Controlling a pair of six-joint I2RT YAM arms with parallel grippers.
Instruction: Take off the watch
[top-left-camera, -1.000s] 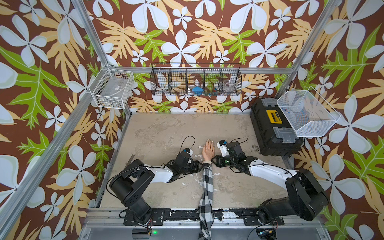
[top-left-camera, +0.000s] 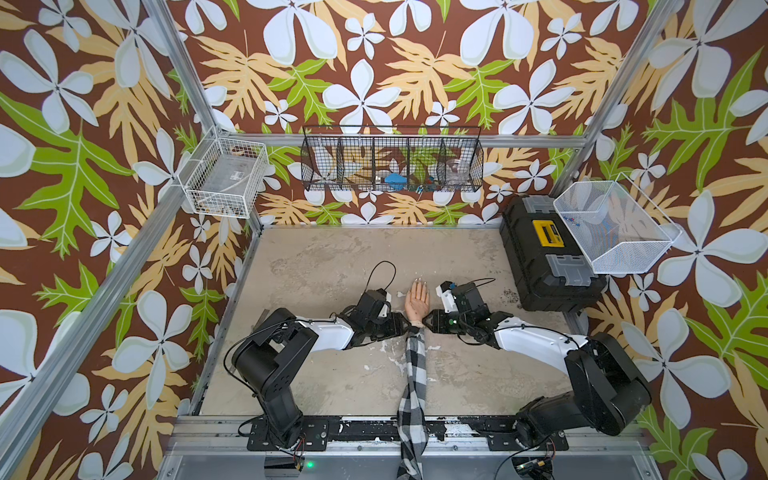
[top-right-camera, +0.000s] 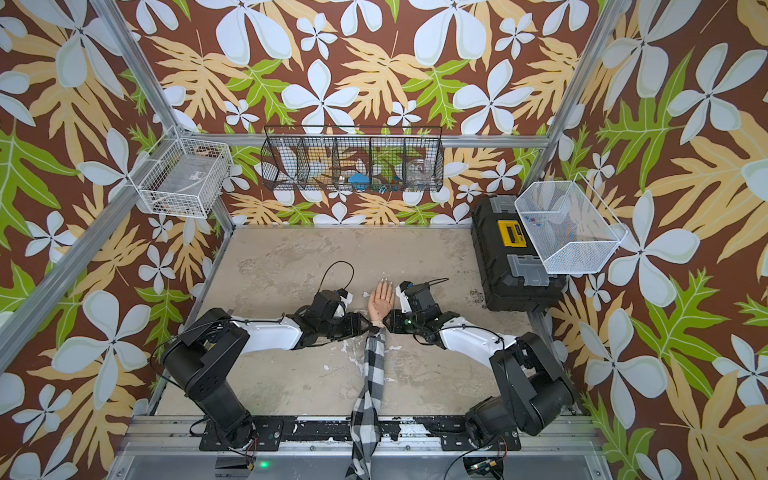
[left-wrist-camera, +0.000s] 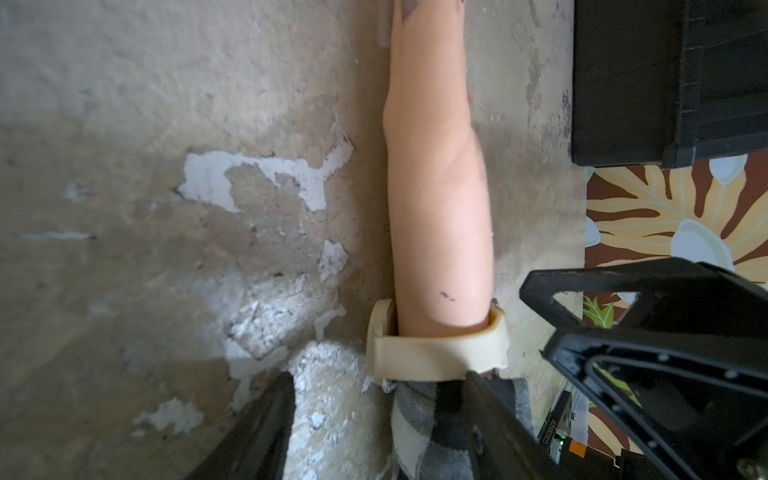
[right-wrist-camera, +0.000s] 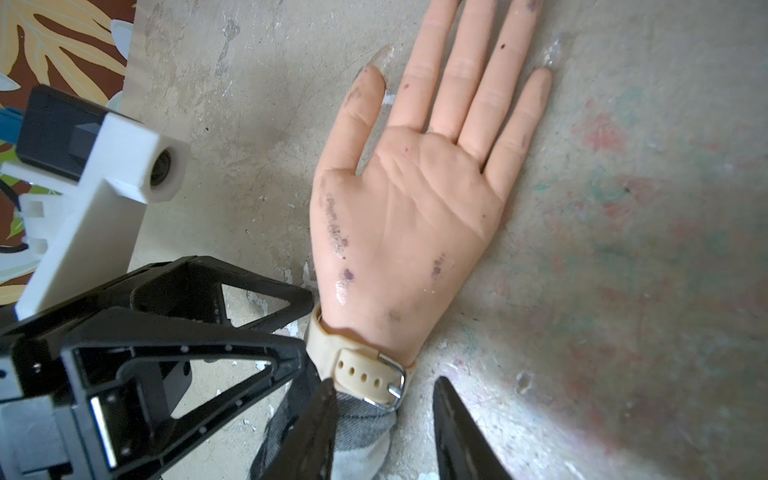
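A beige watch circles the wrist of a mannequin hand (top-left-camera: 417, 299) lying palm up, with a checkered sleeve (top-left-camera: 414, 376) below it; its buckle and holed strap (right-wrist-camera: 364, 376) face up in the right wrist view. My left gripper is beside the wrist from the left, its fingers apart at the lower edge of its view, short of the watch. My right gripper is at the wrist from the right, open, its fingertips just below and around the buckle end, holding nothing visible.
A black toolbox (top-left-camera: 528, 256) with a white mesh basket (top-left-camera: 616, 240) above stands at the back right. A white wire basket (top-left-camera: 224, 192) and a black wire rack (top-left-camera: 356, 164) hang at the back. The floor behind the hand is clear.
My left gripper has moved up toward the back, alongside the watch. My right gripper has shifted slightly, staying by the wrist.
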